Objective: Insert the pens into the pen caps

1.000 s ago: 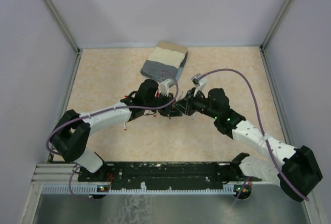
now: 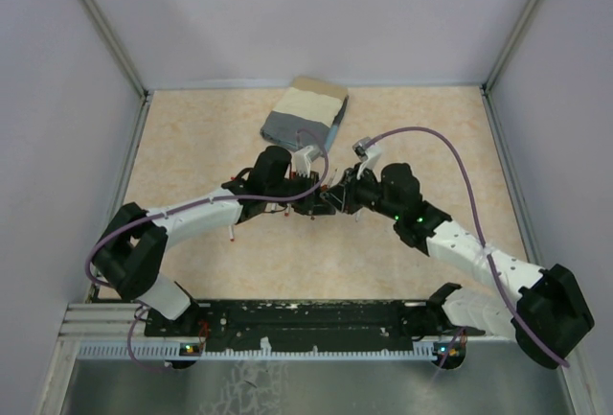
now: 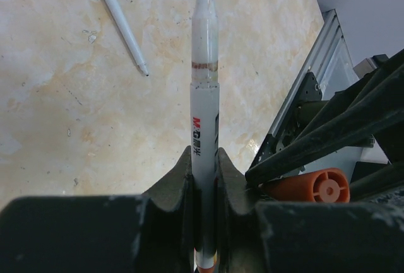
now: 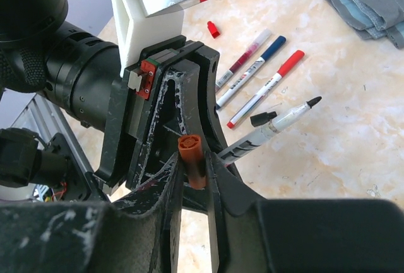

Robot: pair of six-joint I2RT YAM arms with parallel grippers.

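Observation:
In the left wrist view a white pen [image 3: 205, 121] rises from my left gripper, which is shut on its barrel. Its bare black tip [image 4: 314, 102] points away from the fingers in the right wrist view. My right gripper is shut on an orange-brown cap [image 4: 192, 158], whose ribbed round end faces out. Seen from the left wrist, that cap [image 3: 320, 187] lies off to the right of the pen, apart from it. From above, both grippers nearly meet over the table's middle, hiding pen and cap there.
Pens with red [image 4: 291, 62] and blue [image 4: 275, 47] ends and a purplish pen [image 4: 243, 60] lie on the table. A loose red cap [image 4: 213, 29] is nearby. Another white pen [image 3: 126, 32] lies alone. A folded cloth [image 2: 306, 113] occupies the back.
The right arm has shifted very slightly left over the last second. My left arm looks nearly still, and both grippers remain close together.

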